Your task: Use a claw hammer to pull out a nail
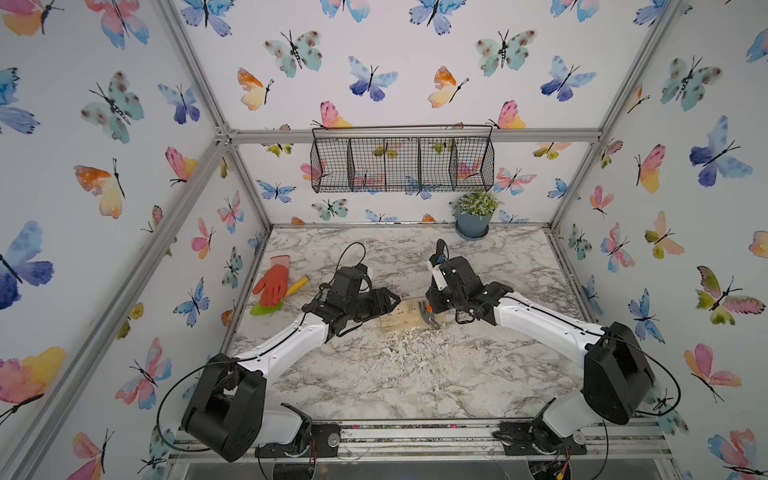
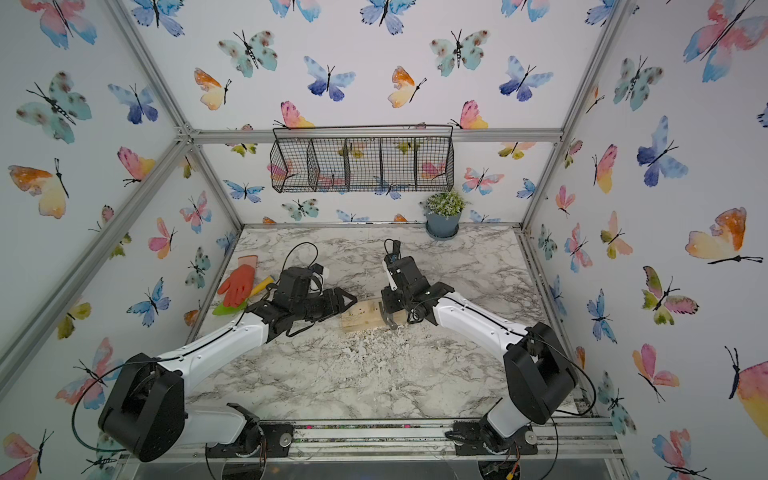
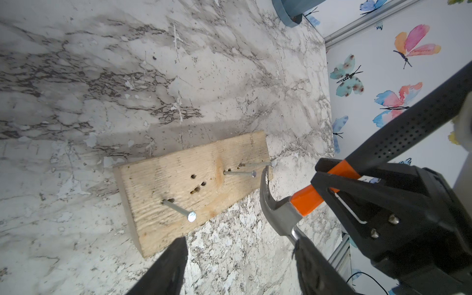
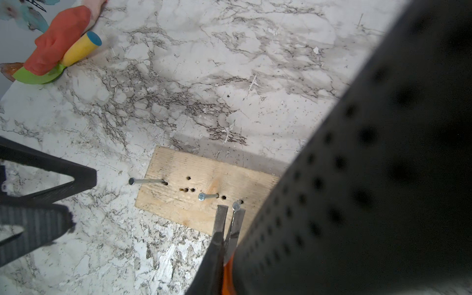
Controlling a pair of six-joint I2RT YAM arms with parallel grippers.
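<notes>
A pale wooden block (image 3: pixel 206 182) with three upright nails lies mid-table. One nail (image 3: pixel 179 210) stands near its left end. Two more, a nail (image 3: pixel 240 173) and a rightmost nail (image 4: pixel 237 204), stand toward the right. My right gripper is shut on the claw hammer (image 3: pixel 324 189) at its orange neck, the black handle slanting upward. In the right wrist view, the claw tips are close by the rightmost nail's head; contact is unclear. My left gripper stands open above the block's near-left side, its fingers apart and empty.
A red glove (image 1: pixel 273 285) and a yellow-handled green tool (image 1: pixel 297 285) lie at the table's left. The potted plant (image 1: pixel 473 213) stands at the back, below a wire basket (image 1: pixel 402 164). Light debris lies before the block; the front table is otherwise clear.
</notes>
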